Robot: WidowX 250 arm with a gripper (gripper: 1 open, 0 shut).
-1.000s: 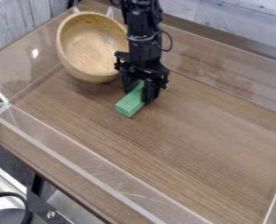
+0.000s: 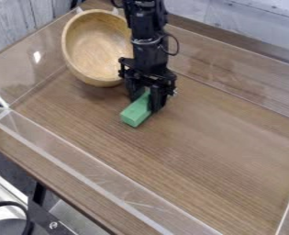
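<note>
A black robot arm hangs from the top centre, its gripper (image 2: 147, 92) low over the wooden table. A green oblong object (image 2: 136, 112) lies slanted on the table, its upper end between the dark fingers, which appear shut on it. The fingertips are partly hidden by the green object.
A round light wooden bowl (image 2: 75, 48) stands behind and left of the gripper. The table's right and front areas (image 2: 208, 174) are clear. Dark cables (image 2: 12, 207) show at the lower left corner, beyond the table edge.
The gripper and green object have shifted very slightly; otherwise little differs.
</note>
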